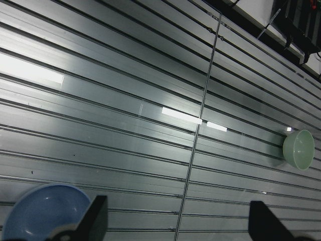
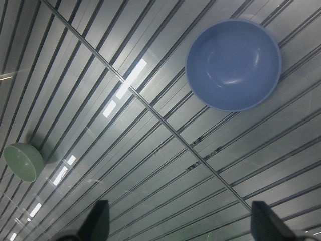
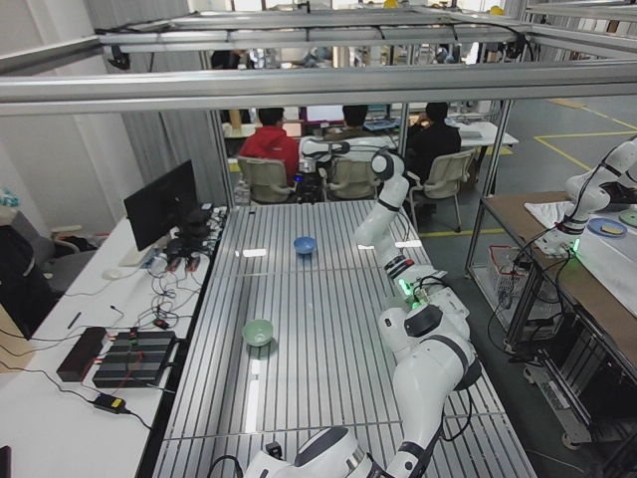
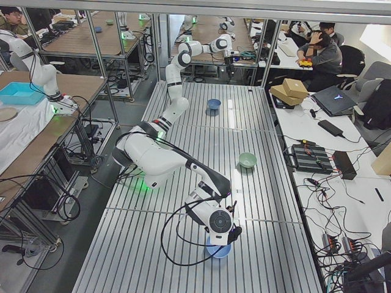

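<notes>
A green bowl rests on the slatted metal table. One blue bowl is near my left gripper, whose widely spaced fingers stand open and empty in the left wrist view. Another blue bowl lies near my right gripper, also open and empty. In the camera right view that bowl is partly hidden under the right arm.
A white desk with electronics and cables runs alongside the table. A side table with other robot arms stands across a gap. The middle of the table has free room around the green bowl.
</notes>
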